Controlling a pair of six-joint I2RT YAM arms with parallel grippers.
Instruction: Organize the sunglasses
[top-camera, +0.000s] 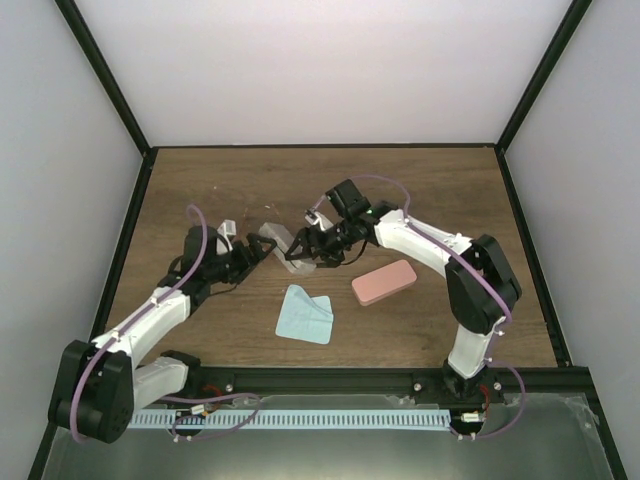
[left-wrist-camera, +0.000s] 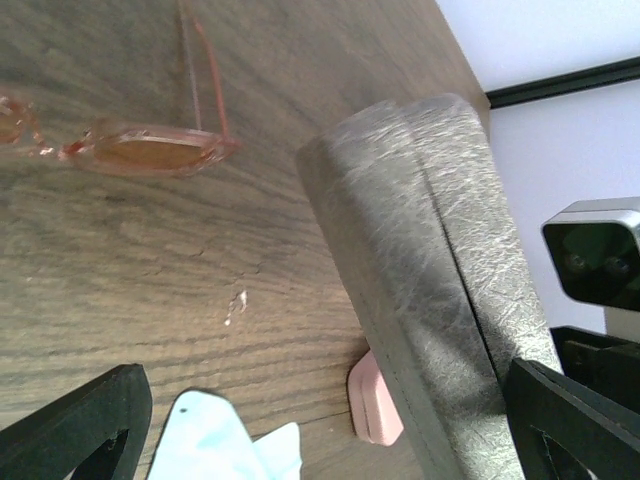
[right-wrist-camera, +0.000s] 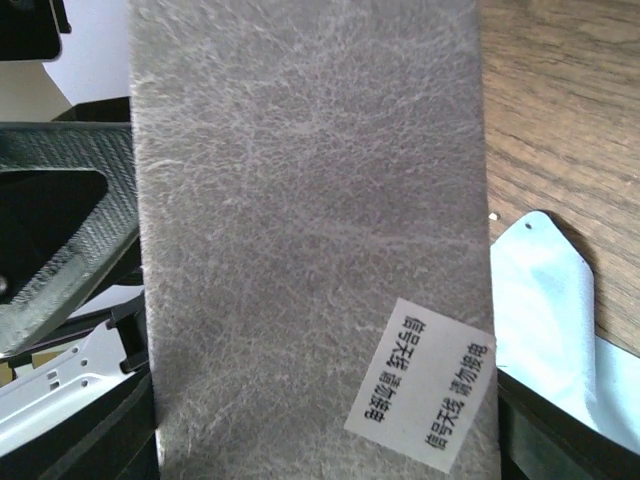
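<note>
A silver-grey glasses case (top-camera: 282, 243) is held up between my grippers at the centre. My left gripper is open, with the case by its right finger. My right gripper has the case, with a white label, filling the space between its fingers; the grip is hard to judge. Pink sunglasses (left-wrist-camera: 150, 150) lie on the table behind the case, faint in the top view. A light blue cloth (top-camera: 304, 316) lies at the front middle.
A pink case (top-camera: 384, 282) lies right of the cloth. The wooden table (top-camera: 460, 190) is clear at the back and right, bordered by walls.
</note>
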